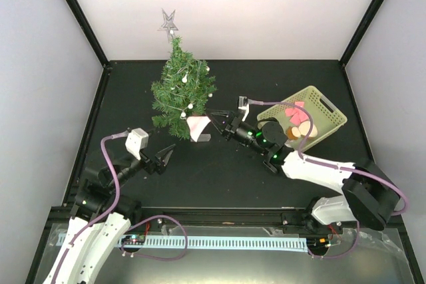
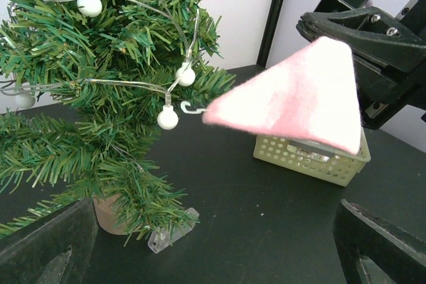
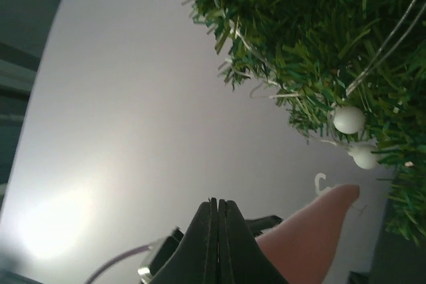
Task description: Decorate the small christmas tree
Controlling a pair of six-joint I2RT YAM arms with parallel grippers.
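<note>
The small green Christmas tree (image 1: 178, 91) stands upright at the back left, strung with wired white bulbs. A pale pink felt ornament (image 2: 293, 98) with a white hook (image 2: 192, 108) hangs in the air close to its lower right branches. Pinched at one edge of this felt is my right gripper (image 1: 210, 114), its fingers (image 3: 223, 237) closed together. The hook appears free, beside a white bulb (image 2: 168, 118) and apart from the branches. Front left of the tree, my left gripper (image 1: 168, 157) stands open and empty, its fingers (image 2: 376, 247) framing the left wrist view.
At the right, a pale green basket (image 1: 327, 106) holds a pink bow (image 1: 297, 112) and round wooden pieces. A clear block (image 2: 174, 231) lies by the tree's base. The table's front middle is clear.
</note>
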